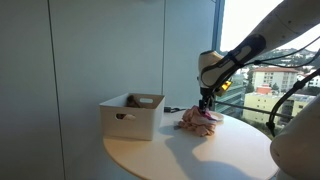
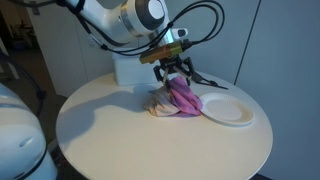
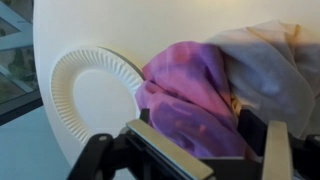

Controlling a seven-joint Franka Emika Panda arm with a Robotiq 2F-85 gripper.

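Note:
A crumpled cloth, pink to purple on one side, lies in a heap on the table. Pale beige fabric bunches against it; whether this is a second cloth or part of the same one, I cannot tell. My gripper points down right at the top of the heap. In the wrist view its fingers stand apart over the purple folds, which show between them. Contact between fingertips and fabric is hard to make out.
A white paper plate lies flat beside the cloth. Across the table stands a white box with something brown inside. A dark utensil rests behind the heap. The table's front is clear.

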